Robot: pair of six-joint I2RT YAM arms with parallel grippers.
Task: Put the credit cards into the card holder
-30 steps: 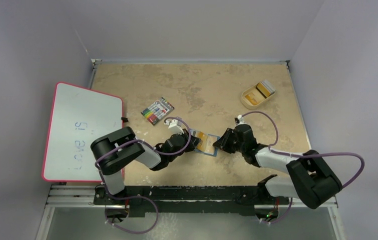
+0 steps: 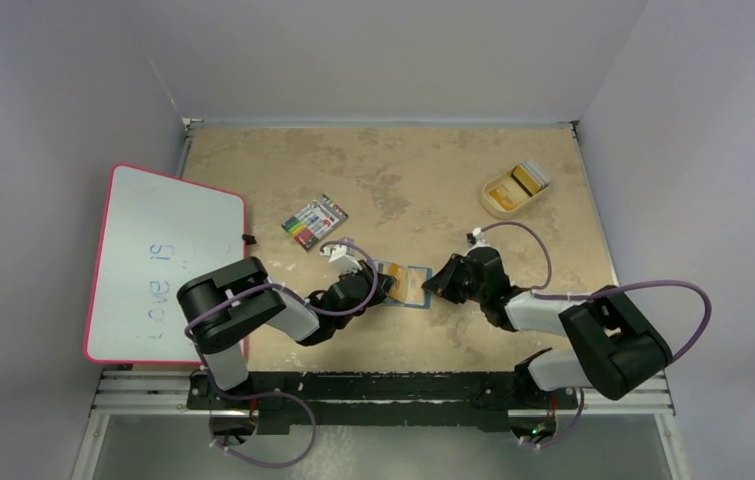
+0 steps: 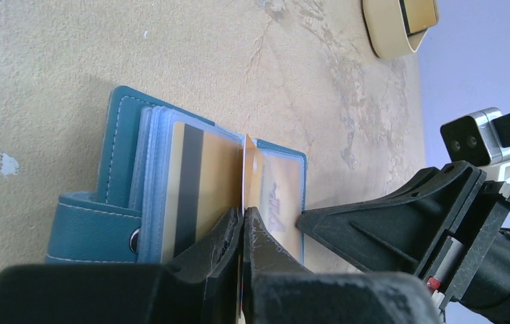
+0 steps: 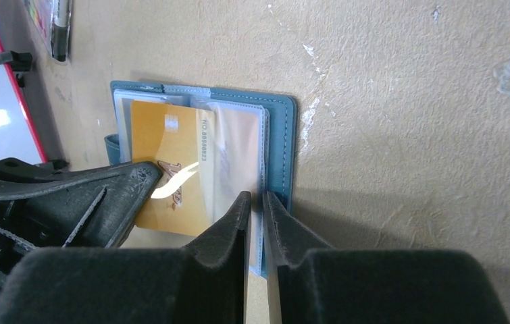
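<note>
The blue card holder [image 2: 419, 304] lies open on the table between my two grippers, its clear sleeves showing. A gold card [image 4: 171, 148] stands partly inside a clear sleeve, a white strip along one side of it. My left gripper is shut on that card's edge, which runs as a thin line between the fingers. Another gold card [image 3: 215, 182] with a dark stripe sits in a sleeve to the left. At the holder's right edge, my right gripper is slightly open, its fingertips on either side of the clear sleeve's edge [image 4: 263, 155].
A beige oval container [image 2: 494, 206] with more cards [image 2: 529, 180] stands at the back right. A pack of colored markers [image 2: 315, 221] lies behind my left arm, and a whiteboard [image 2: 165, 265] fills the left side. The table's middle back is clear.
The gold card remains at the left gripper.
</note>
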